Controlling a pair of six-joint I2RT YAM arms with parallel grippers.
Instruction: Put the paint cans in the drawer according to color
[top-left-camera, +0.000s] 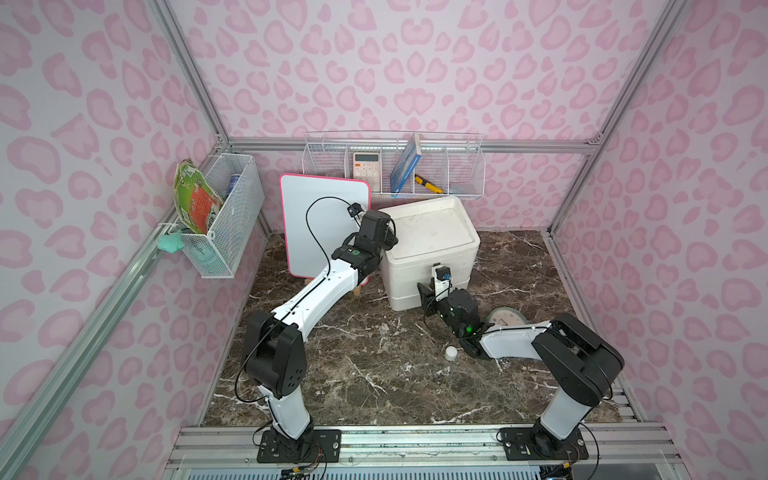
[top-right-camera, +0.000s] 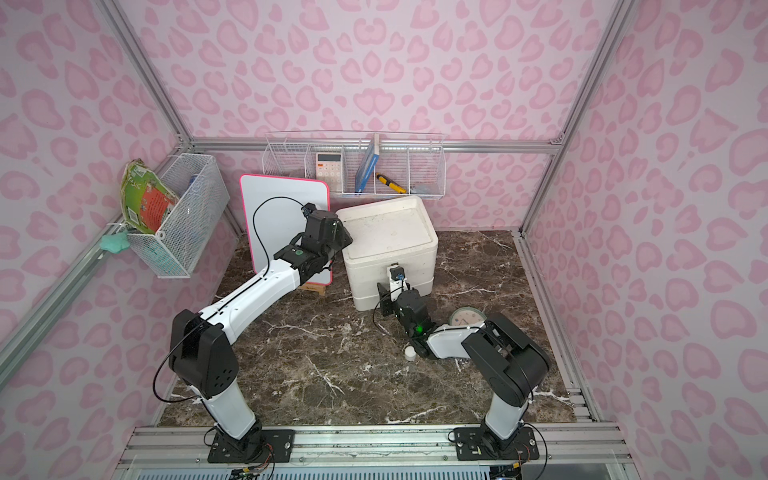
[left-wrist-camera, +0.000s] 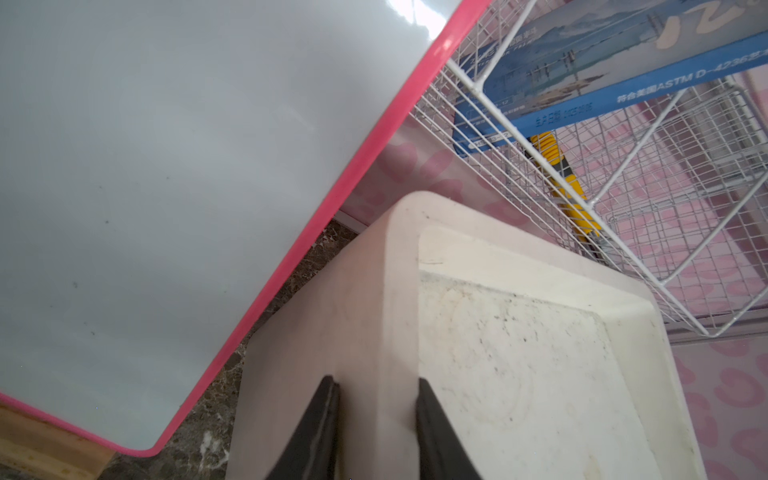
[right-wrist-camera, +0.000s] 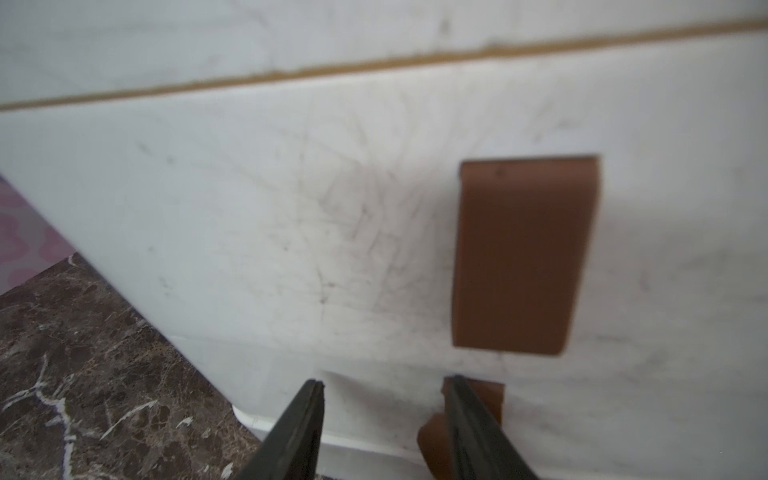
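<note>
The white drawer box (top-left-camera: 424, 224) stands at the back of the table. Its left top rim (left-wrist-camera: 400, 304) is pinched by my left gripper, one finger outside the wall and one inside. My right gripper is open low before the box's front, nothing held between its fingertips. Above it in the right wrist view, a brown pull tab (right-wrist-camera: 524, 256) hangs on the upper drawer front (right-wrist-camera: 320, 216). A lower brown tab (right-wrist-camera: 489, 390) is partly hidden behind the right-hand finger. No paint cans can be made out.
A whiteboard with a pink edge (top-left-camera: 320, 228) leans left of the box. Behind it hangs a wire basket (top-left-camera: 460, 172). On the table lie a small white round object (top-left-camera: 451, 353) and a round dish (top-left-camera: 508, 316), partly behind the right arm. The front-centre table is clear.
</note>
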